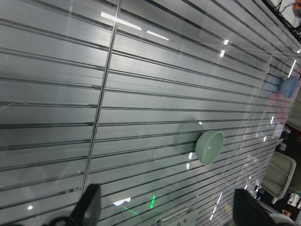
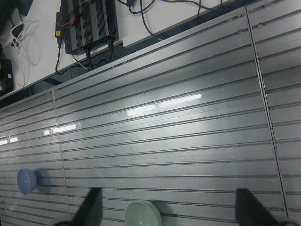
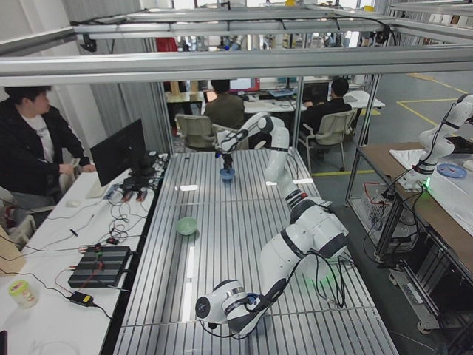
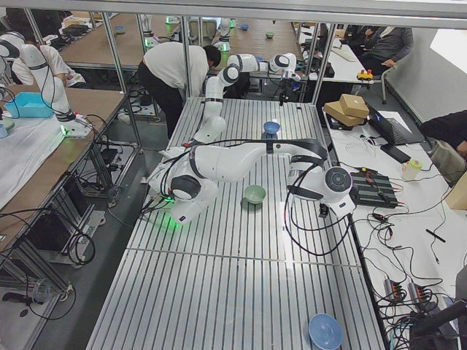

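Note:
A green bowl (image 3: pixel 187 225) sits mid-table, with blue bowls towards both ends (image 3: pixel 227 174) (image 4: pixel 325 332). In the left wrist view, the green bowl (image 1: pixel 209 148) is right of centre and a blue bowl (image 1: pixel 288 87) is farther off. My left gripper is open and empty, high over the slatted table. My right gripper is open and empty too, with the green bowl (image 2: pixel 142 214) between and beyond its fingers and a blue bowl (image 2: pixel 27 181) to the left. In the camera left view, the nearer arm hides the near blue bowl.
A white desk (image 3: pixel 52 318) with monitor, cables and black boxes runs along one side, where a person sits. Metal frame bars (image 3: pixel 244 63) span overhead. Much of the slatted surface around the bowls is clear.

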